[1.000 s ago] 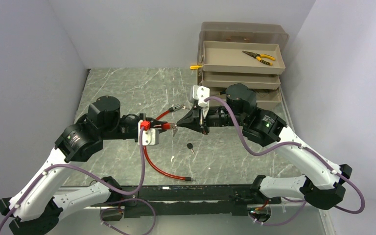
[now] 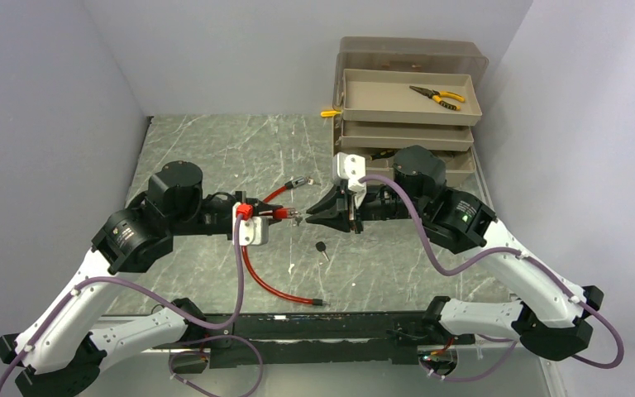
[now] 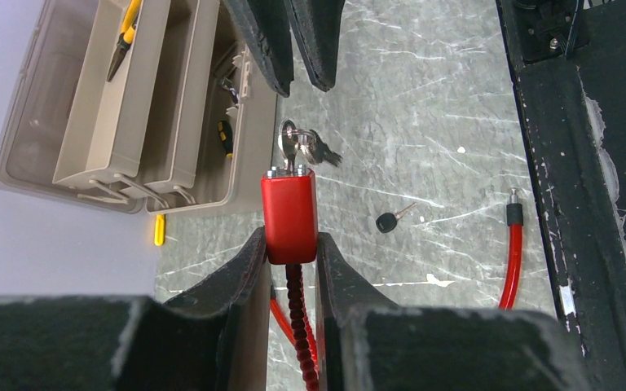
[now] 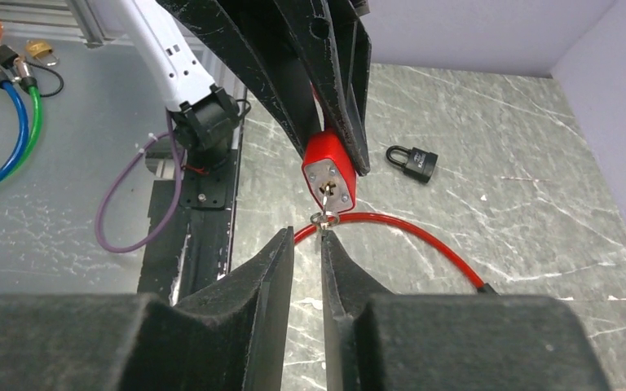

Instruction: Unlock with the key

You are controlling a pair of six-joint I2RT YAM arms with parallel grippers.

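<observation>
My left gripper is shut on the red lock body (image 3: 289, 216), held level above the table, as the top view (image 2: 284, 213) also shows. A silver key (image 3: 288, 140) on a ring with other keys sits at the metal face of the lock, apparently in the keyhole (image 4: 327, 189). My right gripper faces that end, its fingers slightly parted and just short of the keys, with nothing clearly between them. A separate red cable (image 2: 285, 294) lies on the table.
A loose key (image 3: 386, 221) lies below. The right wrist view shows a black padlock (image 4: 420, 163). A tiered toolbox (image 2: 405, 99) with pliers (image 2: 438, 95) stands at the back right. The table (image 2: 190, 141) is clear at back left.
My right gripper has drawn back to the right and slightly down from the keys, its fingers now apart from them. The left gripper and lock have stayed still.
</observation>
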